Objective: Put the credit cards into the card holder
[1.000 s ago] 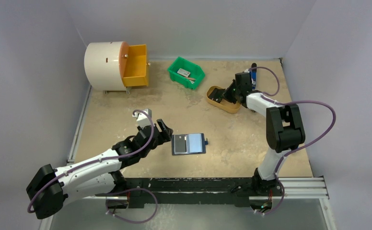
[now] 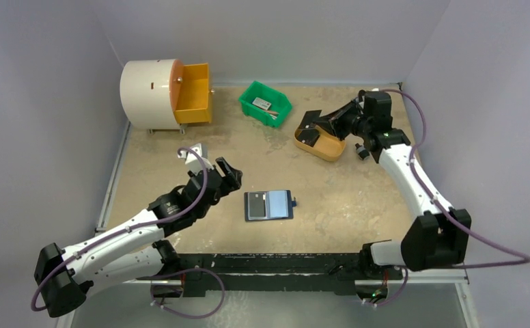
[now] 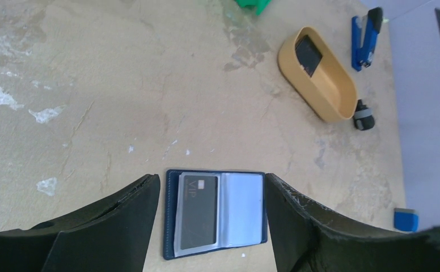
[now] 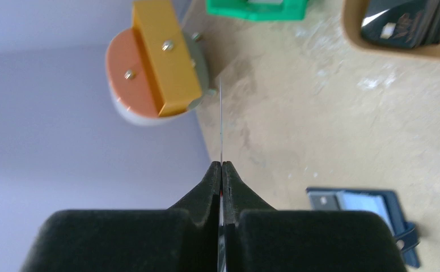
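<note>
The dark card holder (image 2: 291, 213) lies open on the table. Its left side bears a dark card marked VIP (image 3: 199, 209); the right side looks pale blue. At the back right, a tan box (image 2: 330, 148) contains black cards (image 4: 396, 22). Above that box, my right gripper (image 2: 318, 123) is shut on a black card (image 2: 311, 117), which appears edge-on as a thin line in the right wrist view. My left gripper is open, spread above the holder in its own wrist view, with nothing gripped.
A green bin (image 2: 279, 102) with small items stands left of the tan box. Further left is a white drum with a yellow drawer (image 2: 194, 96). A blue stapler (image 3: 367, 38) and a small dark object (image 2: 362, 152) sit right of the box. The middle table is clear.
My right gripper has risen out of the tan box with a black card, its arm now reaching further back and right. The left gripper has shifted slightly up and left.
</note>
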